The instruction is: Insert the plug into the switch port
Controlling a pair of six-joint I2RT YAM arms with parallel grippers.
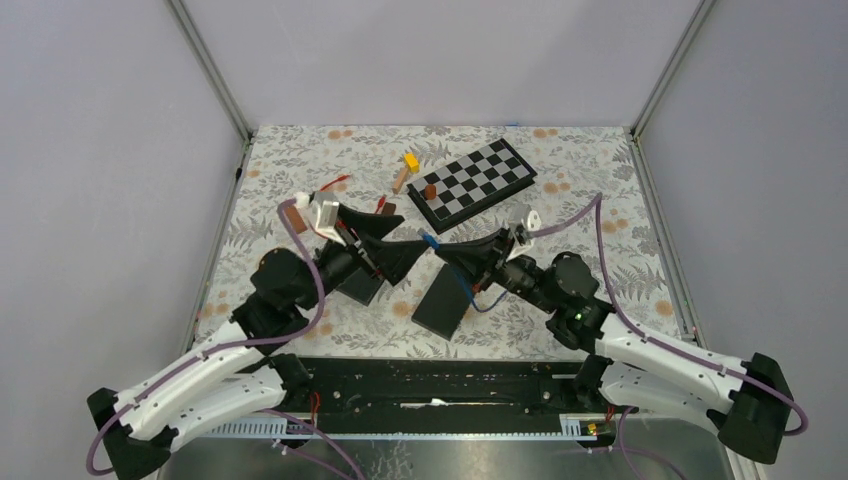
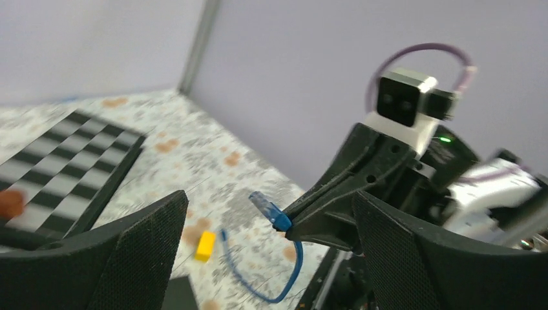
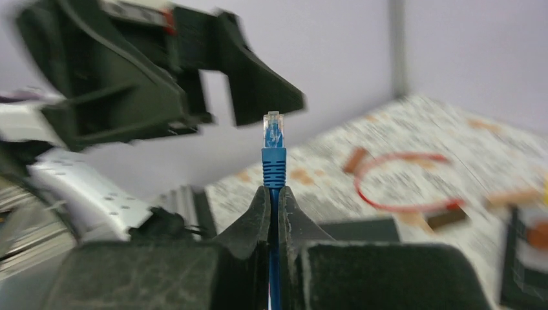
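Note:
A blue network plug (image 3: 273,132) with a clear tip points upward from my right gripper, which is shut on it. Its cable loops down below the fingers in the left wrist view (image 2: 280,297). My left gripper (image 1: 395,240) is open, just left of and above the plug, with nothing between its fingers; its two dark fingers frame the plug in the left wrist view. A dark flat box (image 1: 437,308) lies on the table beneath the arms, and another lies partly hidden under the left gripper. Which one has the port I cannot tell.
A checkerboard (image 1: 478,175) lies at the back right, with a yellow block (image 1: 411,161) and wooden pieces beside it. A red cable lies on the back left. The table's right part is mostly clear.

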